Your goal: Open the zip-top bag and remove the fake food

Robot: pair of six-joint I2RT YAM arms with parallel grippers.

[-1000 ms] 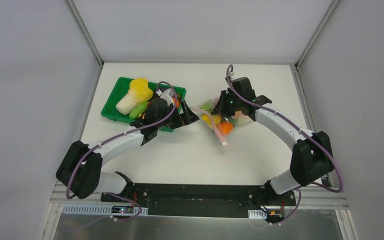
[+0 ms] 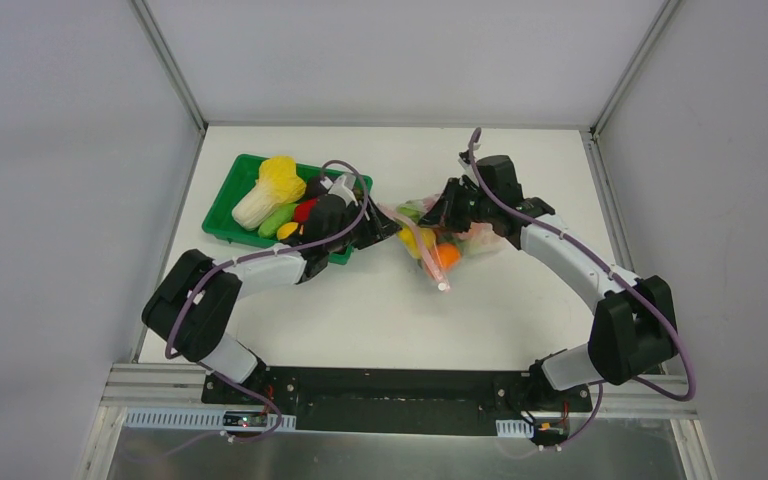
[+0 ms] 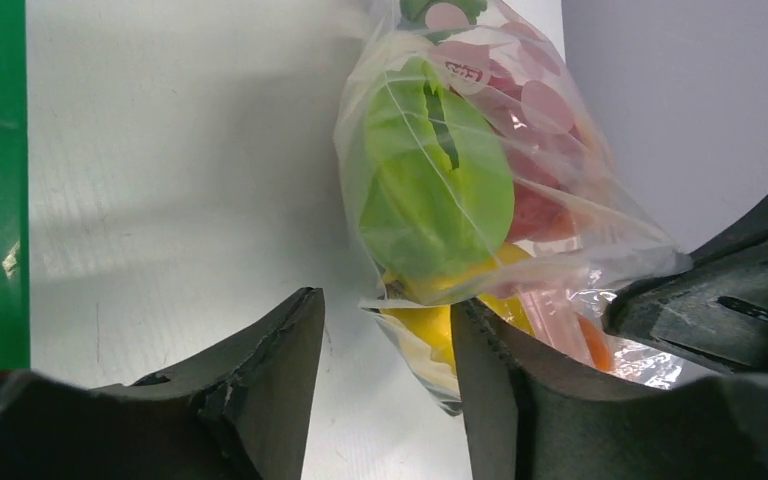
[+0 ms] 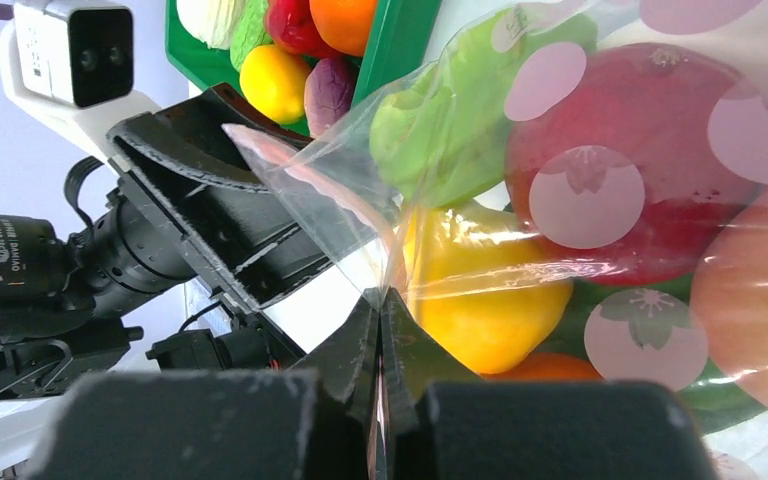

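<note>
The clear zip top bag (image 2: 422, 250) lies on the table, printed with pale pink shapes. Through its film show a green pepper (image 3: 430, 180), a yellow piece (image 4: 490, 290), a red round piece (image 4: 630, 120) and an orange piece (image 2: 447, 257). At the bag's mouth, my left gripper is part open, and a corner of the bag's edge reaches into the gap between its fingers. My right gripper is shut with the film of the bag's rim pinched at its tips. The two grippers face the mouth from opposite sides.
A green bin (image 2: 222, 205) stands left of the bag, holding a cabbage (image 2: 258, 203), a yellow piece (image 2: 280, 180) and several other foods. My left arm reaches over its right side. The table's front (image 2: 380, 330) is clear.
The left gripper has turned, its fingers have come closer together, and its tips have moved slightly right. The right arm's elbow has shifted a little right, its tips staying at the bag.
</note>
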